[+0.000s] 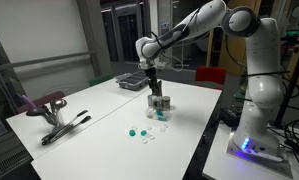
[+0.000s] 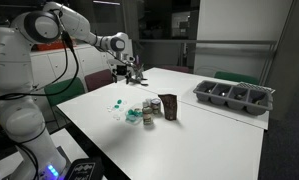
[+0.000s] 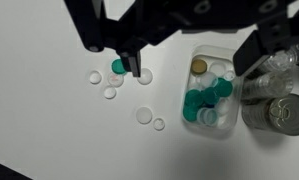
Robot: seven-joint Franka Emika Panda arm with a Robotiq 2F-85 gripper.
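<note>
My gripper stands open above the table, its two dark fingers wide apart with nothing held between them. Below, in the wrist view, a clear plastic tray (image 3: 192,75) holds green, white and one brownish cap. Left of the tray, loose caps lie on the white table: a green cap (image 3: 119,66), a white cap (image 3: 144,115) and several other pale ones. In exterior view 2 the gripper (image 2: 120,73) hangs well above the table, clear of all objects.
Lidded jars (image 3: 288,115) stand close to the tray's right side. A dark brown bag (image 2: 169,106) is upright near them. Farther off sit a grey compartment bin (image 2: 234,96) and a utensil holder (image 1: 58,117) with tongs (image 1: 67,130). The table's near part is clear.
</note>
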